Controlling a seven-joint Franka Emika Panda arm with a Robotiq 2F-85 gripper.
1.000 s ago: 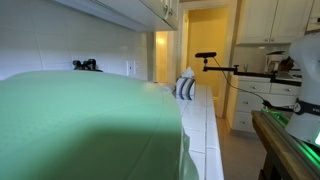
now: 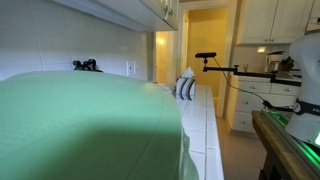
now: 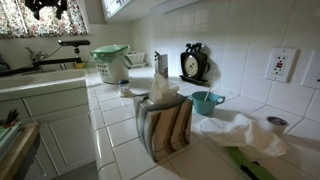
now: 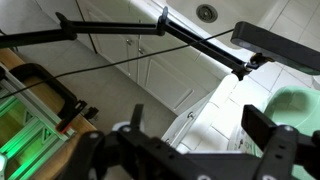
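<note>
My gripper is open, its dark fingers (image 4: 256, 124) wide apart with nothing between them. It hangs high beside the white tiled counter (image 4: 207, 122), over the gap between that and a wooden surface. To its right in the wrist view is the round pale green top of a container (image 4: 292, 106). That green-lidded container (image 3: 110, 66) stands at the far end of the counter in exterior view 2, and its lid (image 2: 90, 125) fills the lower left of exterior view 1. A striped holder (image 3: 162, 128) with white paper stands on the counter.
To the right of the holder are a teal cup (image 3: 206, 102), a white cloth (image 3: 237, 132), a small tin (image 3: 277, 125) and a green-handled item (image 3: 246, 161). A black clock-like object (image 3: 195, 65) stands by the wall. A black bar (image 4: 200, 42) with a cable crosses the wrist view.
</note>
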